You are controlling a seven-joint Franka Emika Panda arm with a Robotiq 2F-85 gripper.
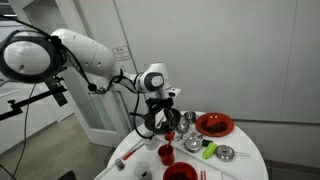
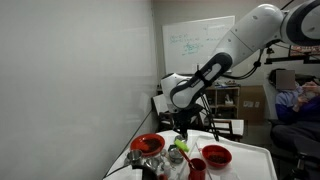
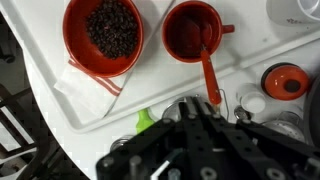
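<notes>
My gripper is over the table, shut on the handle of a red spoon (image 3: 211, 78). The spoon's handle runs from the fingertips down to a red mug (image 3: 190, 32), and its bowl end lies within the mug's opening in the wrist view. In exterior view 2 the gripper (image 2: 182, 132) hangs above the spoon (image 2: 188, 158) and the mug (image 2: 198, 172). A red bowl (image 3: 70, 38) with dark beans in it sits beside the mug. Contact between spoon and mug cannot be made out.
A white tray (image 3: 85, 118) bears the bowl and mug. A white napkin (image 3: 84, 88) lies by the bowl. A white cup (image 3: 308, 8) stands to one side. Metal pots, a green-handled utensil (image 1: 209, 150) and a large red dish (image 1: 214, 124) crowd the table's far part.
</notes>
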